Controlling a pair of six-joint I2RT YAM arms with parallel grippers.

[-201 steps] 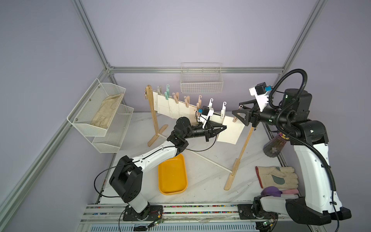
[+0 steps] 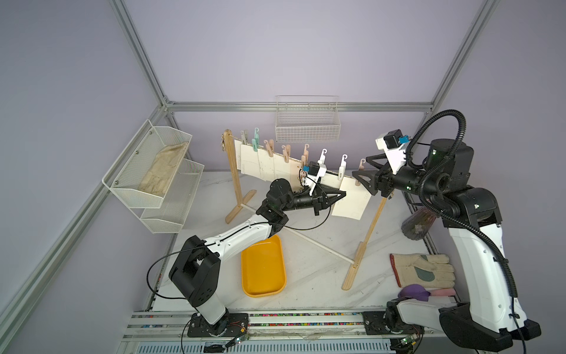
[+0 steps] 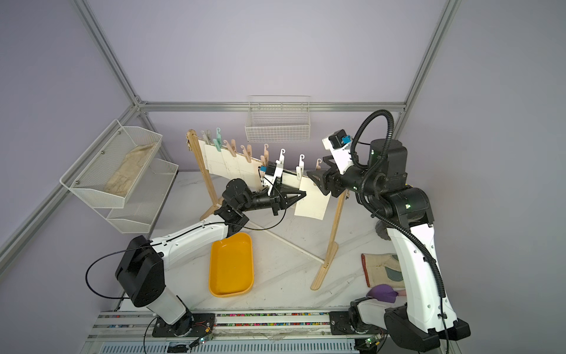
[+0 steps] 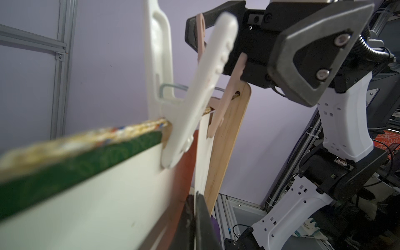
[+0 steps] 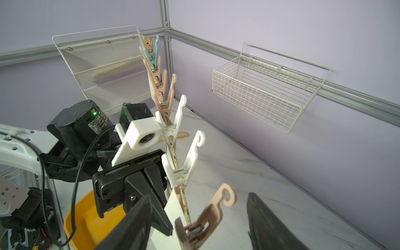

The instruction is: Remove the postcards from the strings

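Postcards hang from a string between two wooden posts, held by clothespins. The rightmost postcard (image 2: 352,202) shows a blank cream side and hangs from a white clothespin (image 2: 342,167) and a pink clothespin (image 5: 200,228). At that card's left edge, my left gripper (image 2: 344,193) is shut, with a thin pale edge of card between its fingers. My right gripper is open at the string's right end; its fingers stand on either side of the pink clothespin, apart from it. Much of the neighbouring cards is hidden behind my left arm in the top views.
An empty yellow tray (image 2: 263,293) lies on the table in front of the stand. The right post (image 2: 366,236) rises close under my right gripper. Gloves (image 2: 421,270) and a dark vase (image 2: 417,224) are at the right. White mesh shelves (image 2: 136,200) hang at the left.
My right gripper's fingers have spread wider around the pink clothespin, whose top now shows between them. My left gripper has stayed in place at the card's edge.
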